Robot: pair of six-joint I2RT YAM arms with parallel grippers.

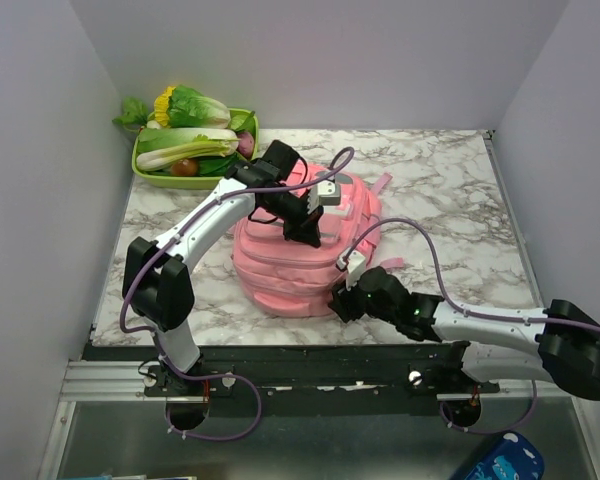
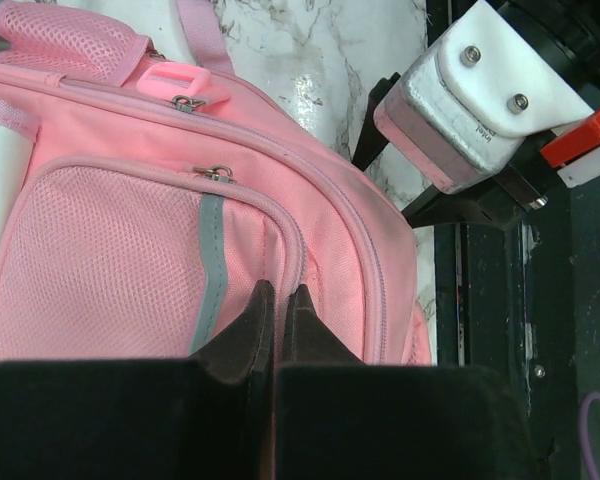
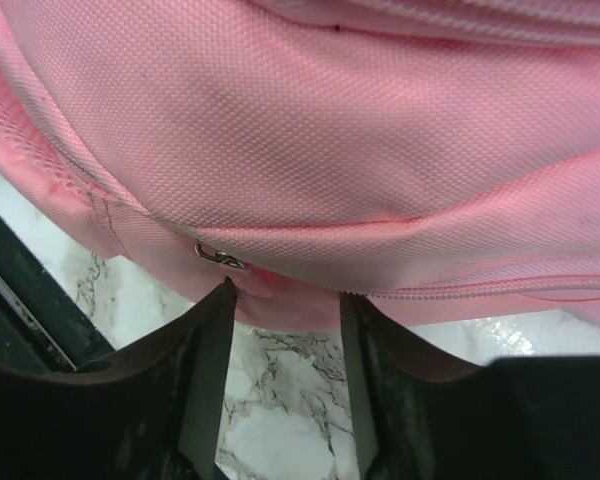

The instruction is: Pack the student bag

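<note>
A pink backpack (image 1: 290, 255) lies on the marble tabletop, its main zipper line running along the near side. From above, my left gripper (image 1: 305, 232) is shut on a fold of the bag's front pocket; the pinched piped edge (image 2: 292, 270) runs between its fingers in the left wrist view. At the bag's near right corner is my right gripper, its fingers part open. Between and just beyond its fingertips, a small metal zipper pull (image 3: 220, 256) hangs near the left finger. I cannot tell whether that finger touches it.
A green basket (image 1: 188, 182) of vegetables stands at the back left. Bare marble (image 1: 450, 190) lies to the right of the bag. The dark table edge (image 1: 280, 365) runs close in front. A blue item (image 1: 505, 458) sits below at the right.
</note>
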